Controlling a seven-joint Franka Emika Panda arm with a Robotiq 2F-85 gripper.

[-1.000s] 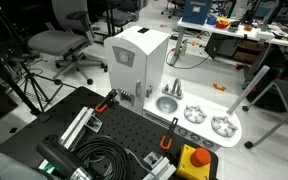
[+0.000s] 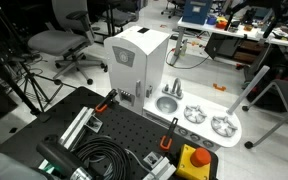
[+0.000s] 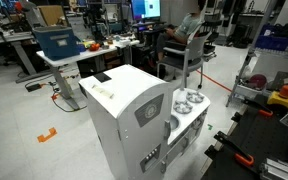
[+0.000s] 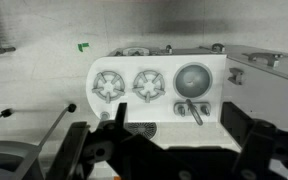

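A white toy kitchen shows in all views. Its tall cabinet [image 2: 137, 65] stands at one end, with the door side facing the black table. Beside it, the low white counter [image 4: 129, 116] carries a round grey sink [image 4: 193, 80] with a faucet [image 4: 194, 113] and two stove burners, one left [image 4: 109, 86] and one right [image 4: 149, 84]. In the wrist view my gripper is above the counter, its two dark fingers wide apart and nothing visible between them. The cabinet's inside is hidden.
On the black table [image 2: 69, 105] lie a coil of black cable [image 2: 104, 158], orange-handled clamps and a yellow box with a red button [image 2: 195, 160]. Chairs and desks stand farther back. The counter top looks clear apart from its fittings.
A dark shape, possibly part of my arm, now shows at the upper right of exterior view 1. The toy kitchen and the table's items look unmoved.
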